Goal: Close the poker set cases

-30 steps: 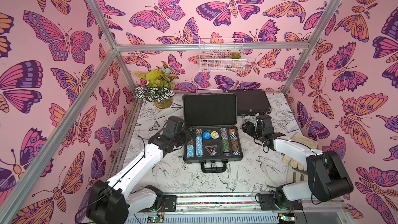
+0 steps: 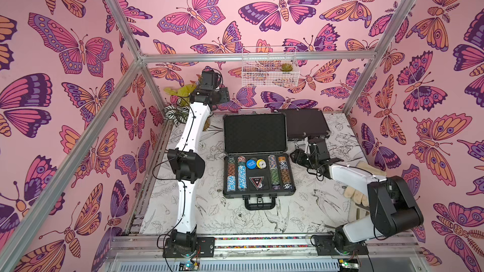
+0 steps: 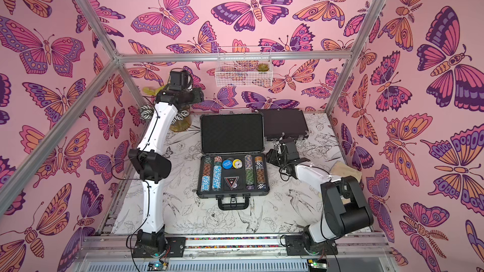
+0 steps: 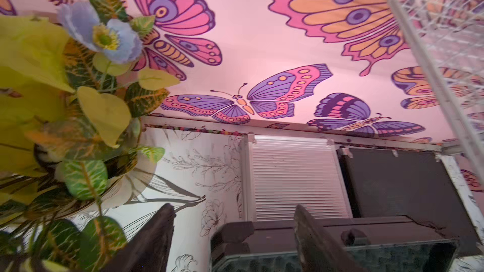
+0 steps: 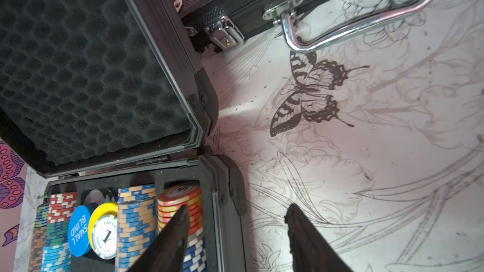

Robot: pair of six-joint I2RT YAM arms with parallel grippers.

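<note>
An open black poker case (image 2: pixel 259 203) lies mid-table, its foam-lined lid (image 2: pixel 255 133) standing up at the back. Chip stacks (image 5: pixel 136 216) and two round buttons fill its base. Behind it to the right sits a second dark case (image 2: pixel 307 123), its lid down. My left gripper is open and empty, raised near the back wall by the plant; the lid's top edge shows below its fingers. Beside the case's right side, my right gripper stands open, its left finger overlapping the chip stacks in the right wrist view, nothing held.
A potted plant (image 4: pixel 85 121) fills the back left corner. A white wire basket (image 2: pixel 270 73) hangs on the back wall, and a white ribbed panel (image 4: pixel 297 176) lies behind the lid. Gloves (image 2: pixel 357 195) lie at right. The table front is clear.
My left arm has swung up and back from beside the case, past the lid's left side, to near the plant. The right arm has shifted slightly. The lid stays raised.
</note>
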